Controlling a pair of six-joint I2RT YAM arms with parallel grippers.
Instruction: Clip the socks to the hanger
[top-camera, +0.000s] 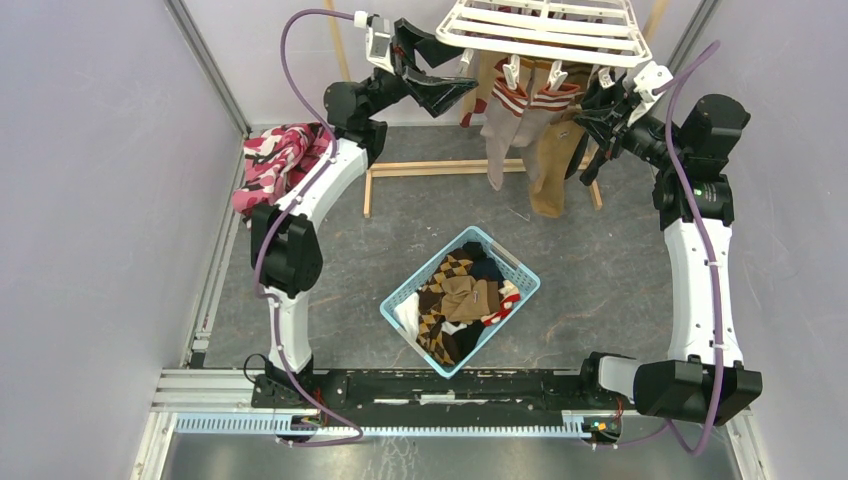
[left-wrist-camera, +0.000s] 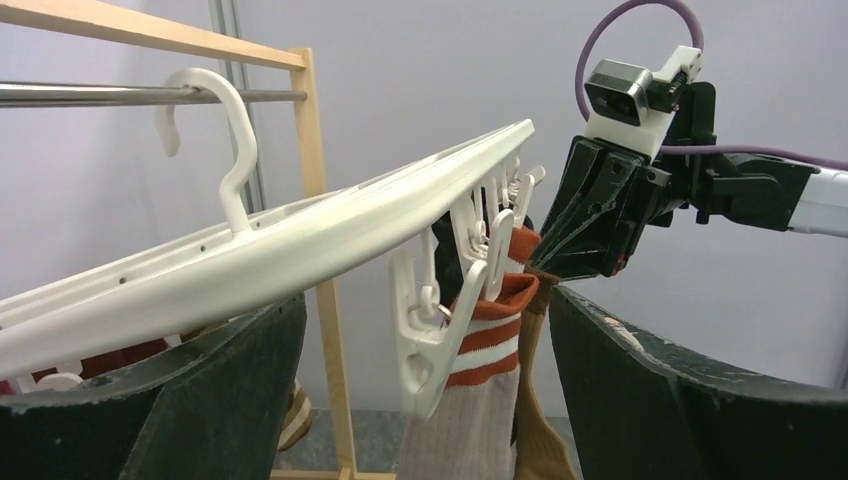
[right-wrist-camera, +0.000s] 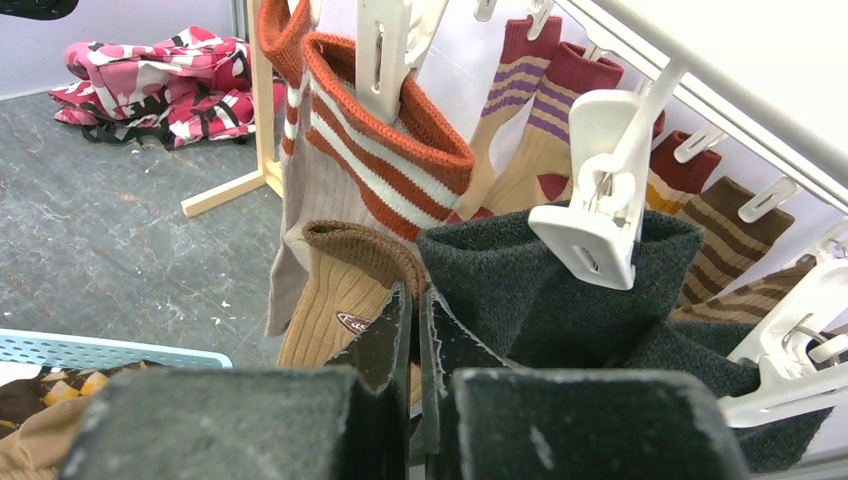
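A white clip hanger (top-camera: 545, 47) hangs from the rack at the top, with socks clipped along it. Grey socks with red and white striped cuffs (left-wrist-camera: 490, 335) hang from its front clips. Dark grey socks (right-wrist-camera: 560, 285) hang from clips to their right. My right gripper is shut on the cuff of a brown sock (right-wrist-camera: 340, 290), which dangles between the striped and dark socks. In the left wrist view, an empty white clip (left-wrist-camera: 420, 365) lies between the spread fingers of my left gripper, which is open at the hanger's left end.
A light blue basket (top-camera: 400, 296) with several socks stands on the floor. Pink patterned cloth (top-camera: 270, 170) lies at the left. The wooden rack's base bar (top-camera: 430, 169) crosses behind the hanging socks. Floor around the basket is clear.
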